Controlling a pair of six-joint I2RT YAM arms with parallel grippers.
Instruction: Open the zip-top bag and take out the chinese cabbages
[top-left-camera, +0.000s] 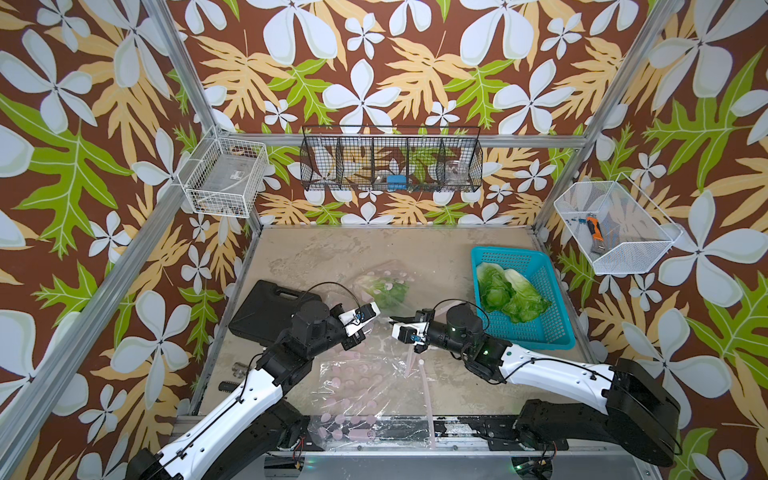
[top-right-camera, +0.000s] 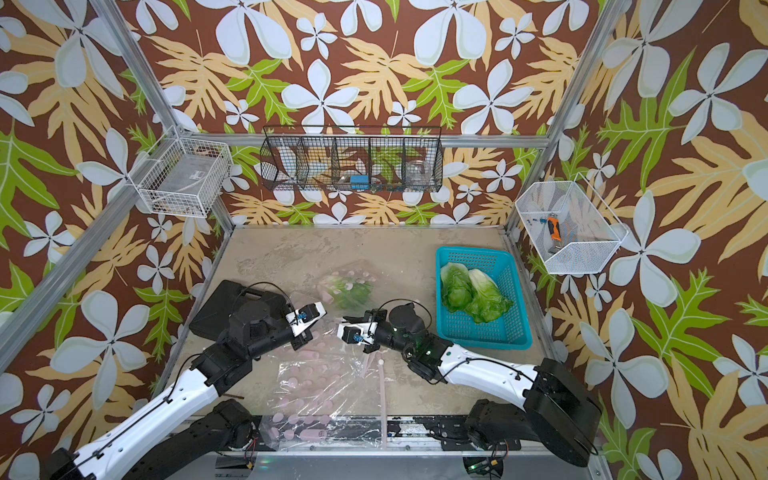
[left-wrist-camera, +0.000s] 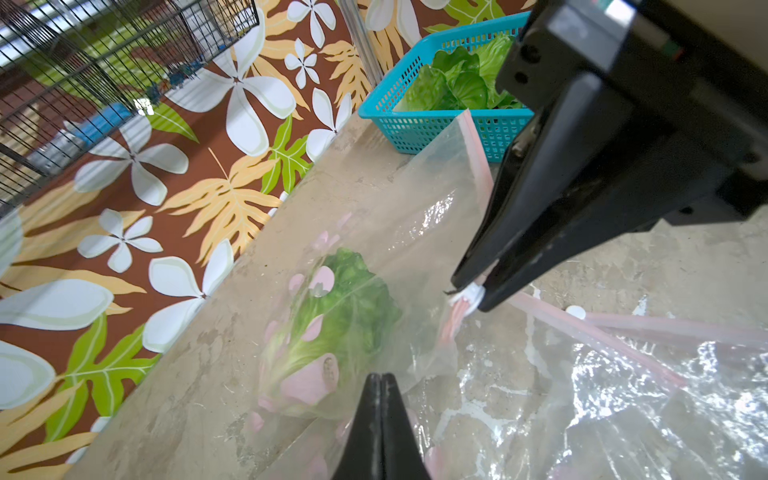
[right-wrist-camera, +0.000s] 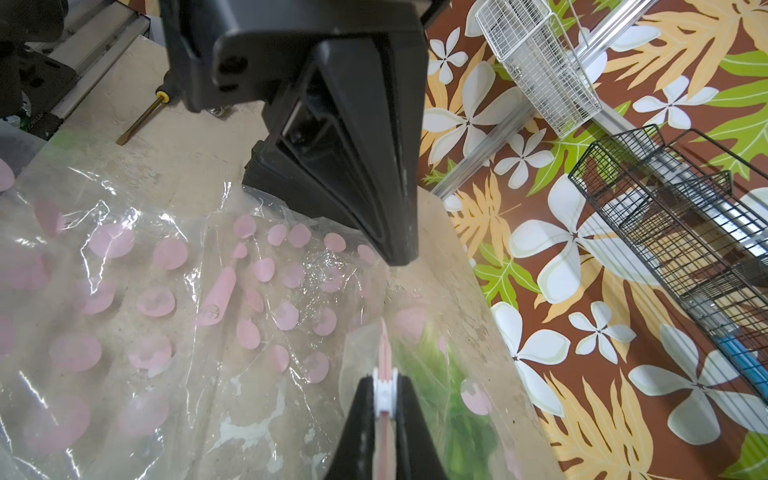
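Observation:
A clear zip bag with pink dots (top-left-camera: 352, 384) lies on the table, one green cabbage (left-wrist-camera: 348, 308) showing through its far part. The bag's pink-edged mouth stands up partly in the left wrist view. My right gripper (top-left-camera: 393, 321) has its fingers against both sides of the white zip slider (right-wrist-camera: 385, 393) on the pink strip, with only a small gap between the tips. To the left and close by, my left gripper is shut, its black fingers together and nothing showing between them. More cabbages (top-right-camera: 473, 292) rest in the blue-green basket (top-right-camera: 518, 334).
A black case (top-left-camera: 260, 312) lies at the left of the table. A screwdriver (right-wrist-camera: 148, 112) lies beyond the bag in the right wrist view. Wire baskets (top-left-camera: 392, 164) hang on the walls. Bare table lies behind the bag.

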